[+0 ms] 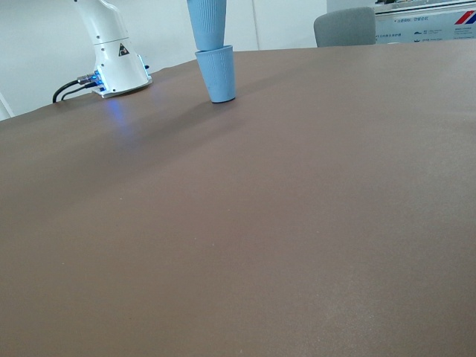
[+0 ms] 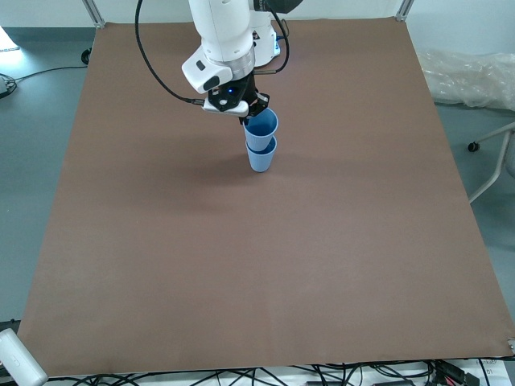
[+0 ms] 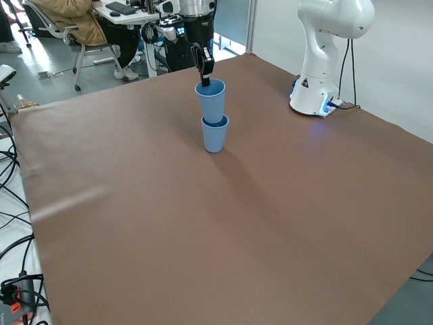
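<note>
A ribbed light-blue upper cup (image 2: 260, 133) (image 1: 207, 22) (image 3: 210, 101) hangs upright over a second, lower blue cup (image 2: 262, 159) (image 1: 216, 74) (image 3: 214, 136), which stands on the brown table (image 2: 265, 257). The upper cup sits at or just inside the lower one's rim. My black gripper (image 2: 245, 119) (image 3: 206, 78) reaches down to the upper cup's rim, its fingertips partly hidden by the cup, and it grips the wall.
The table is otherwise clear. My white arm base (image 3: 311, 98) stands at its back edge. Cables (image 3: 20, 291) run outside one edge, and a desk with a seated person is beyond the table in the right view.
</note>
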